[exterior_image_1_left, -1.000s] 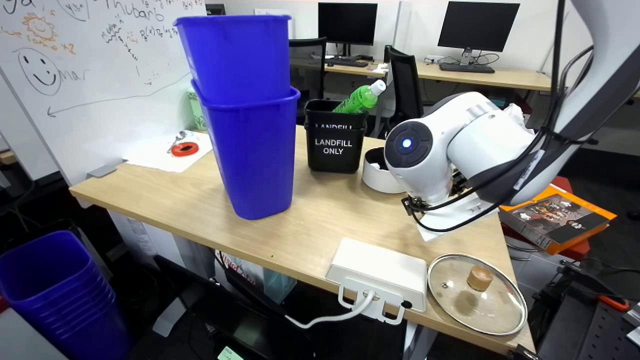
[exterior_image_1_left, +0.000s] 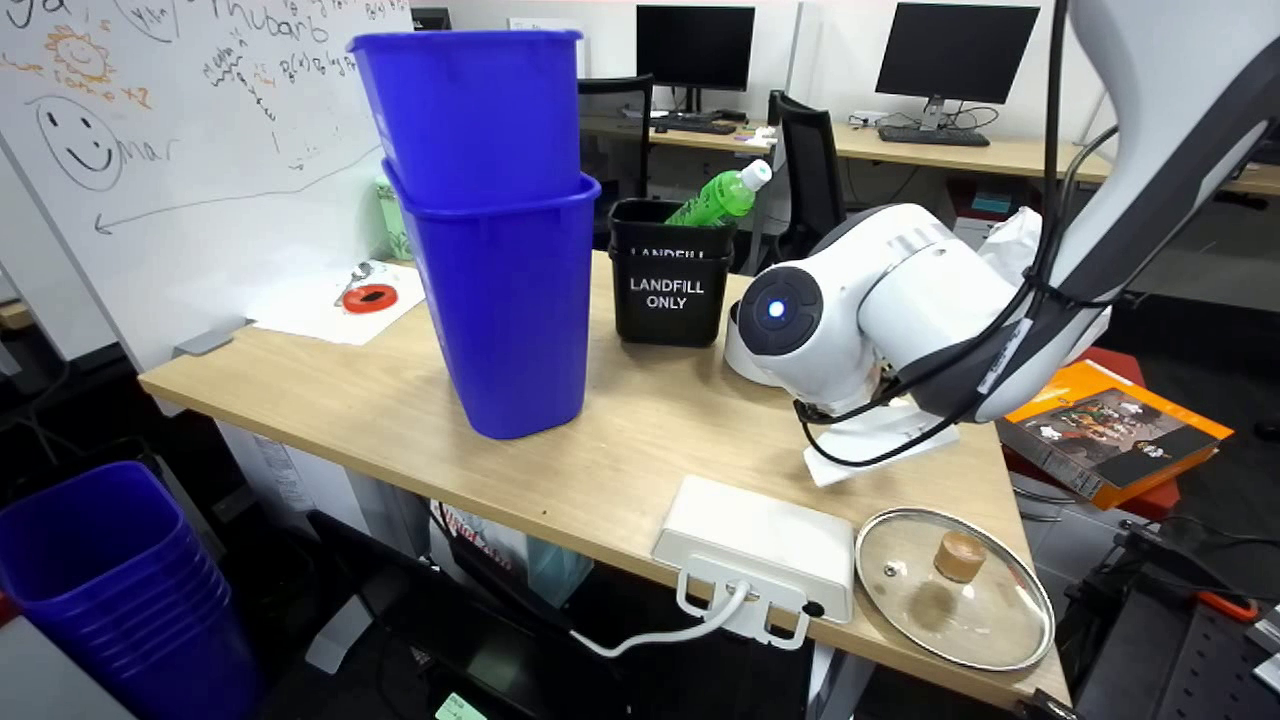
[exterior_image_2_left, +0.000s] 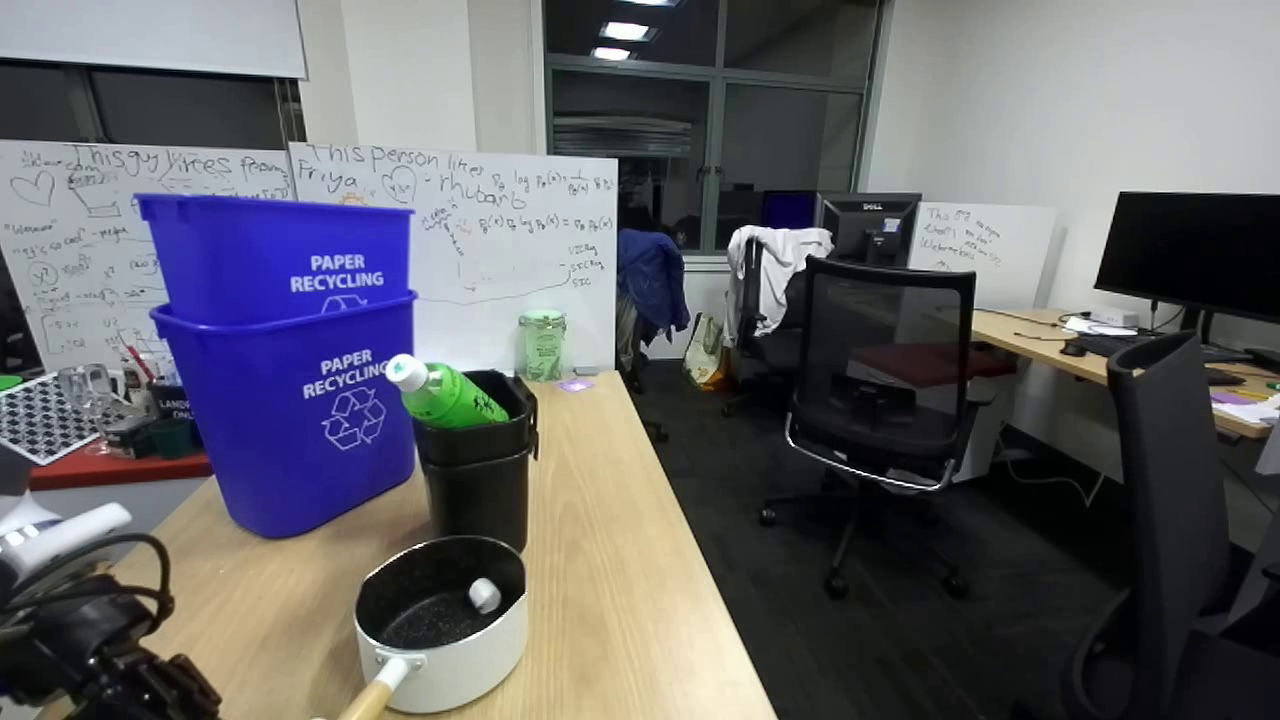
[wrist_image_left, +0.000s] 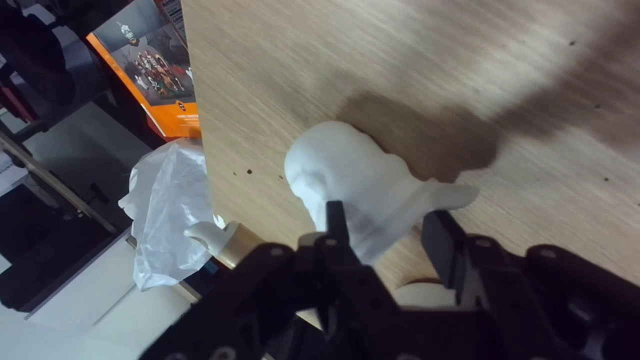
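Observation:
In the wrist view, a smooth white object (wrist_image_left: 342, 171) with a rounded end and a narrow tip lies across the space ahead of my gripper. The black fingers (wrist_image_left: 337, 222) stand apart with part of it between them; whether they press on it is unclear. Its dark shadow falls on the wooden table (wrist_image_left: 258, 78). A white pot (exterior_image_2_left: 468, 662) with a dark inside holds a small white piece (exterior_image_2_left: 485, 595). From exterior view 1, my arm hides most of the pot and the fingertips.
Stacked blue bins (exterior_image_1_left: 504, 312) and black landfill bins (exterior_image_1_left: 667, 294), with a green bottle (exterior_image_1_left: 723, 198), stand behind. Near the front edge lie a white power box (exterior_image_1_left: 756, 540) and a glass lid (exterior_image_1_left: 960, 612). The table's middle is clear.
My arm has shifted left and slightly lower in exterior view 1, now covering more of the pot. The white sheet-like piece on the hand has shifted left too. Bins and lid are unmoved.

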